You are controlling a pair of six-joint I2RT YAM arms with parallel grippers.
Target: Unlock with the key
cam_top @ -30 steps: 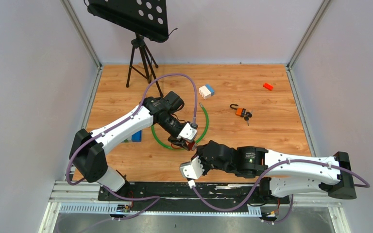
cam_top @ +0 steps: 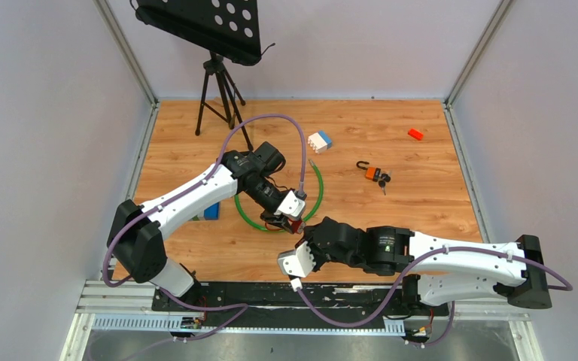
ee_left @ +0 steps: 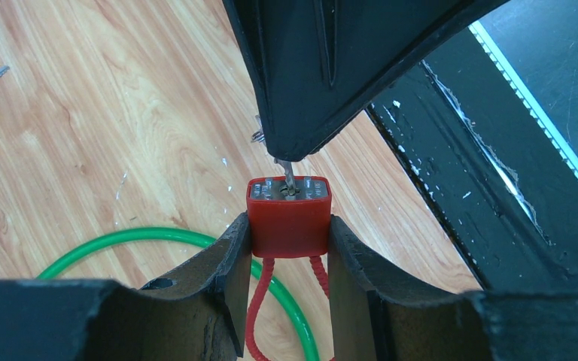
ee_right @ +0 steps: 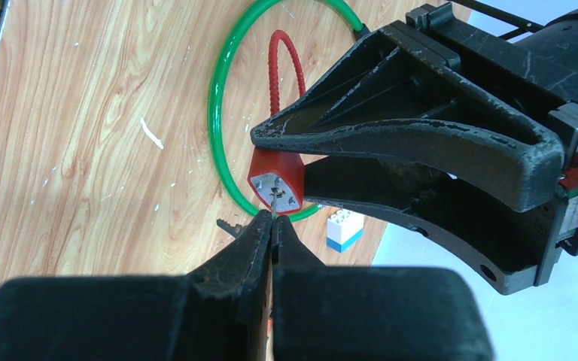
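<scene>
A red padlock [ee_left: 289, 229] with a red braided shackle [ee_right: 274, 71] is held by its sides; my left gripper is shut on it. Its grey keyhole face [ee_right: 275, 194] points toward the right gripper. My right gripper is shut on a thin metal key [ee_left: 290, 177], whose blade shows between the fingertips and the lock. The blade's tip meets the keyhole; how deep it sits I cannot tell. A second dark key [ee_right: 229, 227] hangs beside the right fingertips. From above, the two grippers meet over the table's front middle, largely covering the lock.
A green hose [cam_top: 318, 188] loops on the table below. An orange padlock with keys [cam_top: 373, 173] lies to the right, a white and blue block [cam_top: 320, 141] farther back, a red block [cam_top: 415, 134] far right. A black stand [cam_top: 224, 83] rises at the back left.
</scene>
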